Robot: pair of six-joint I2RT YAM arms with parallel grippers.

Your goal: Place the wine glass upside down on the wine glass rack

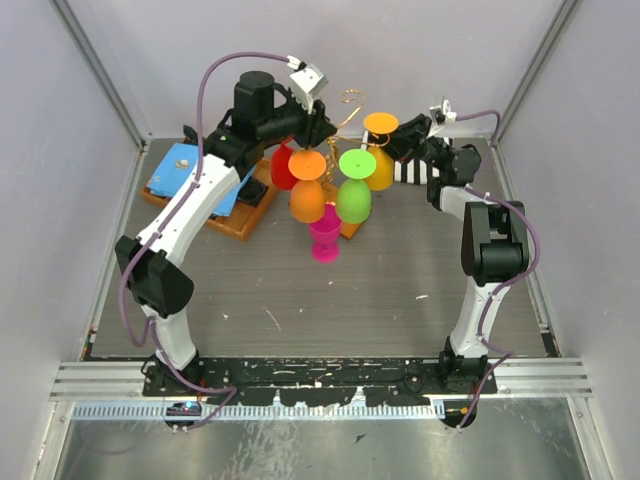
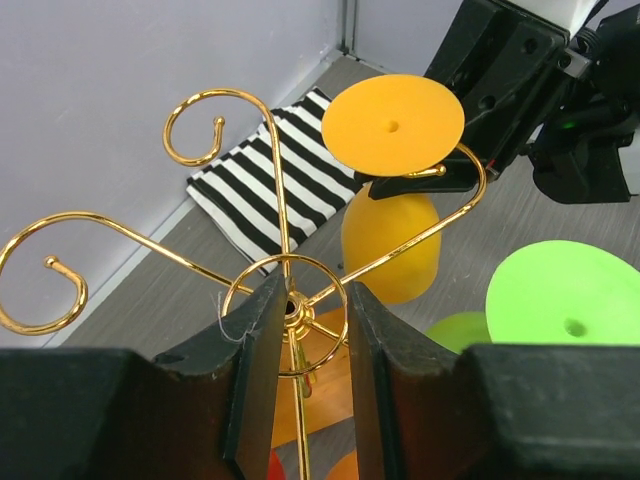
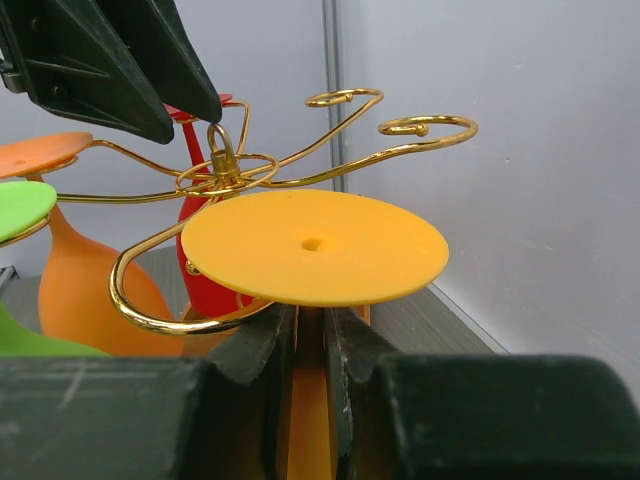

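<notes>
The gold wine glass rack [image 1: 331,172] stands near the table's back, its curled hooks spreading from a central ring [image 2: 247,272]. A yellow wine glass [image 2: 393,240] hangs upside down at the right hook, its flat base [image 3: 315,245] above the wire and its bowl below. My right gripper is shut on the yellow stem just under that base. Over the rack's top, my left gripper is partly open, with the ring between and beneath its fingers in its own view. Whether they touch the ring, I cannot tell.
Green [image 1: 354,185], orange [image 1: 307,190] and red [image 1: 282,168] glasses hang upside down on other hooks. A pink glass [image 1: 325,235] stands on the table in front. Two back hooks are empty. A striped cloth [image 2: 262,170] lies behind; the front table is otherwise clear.
</notes>
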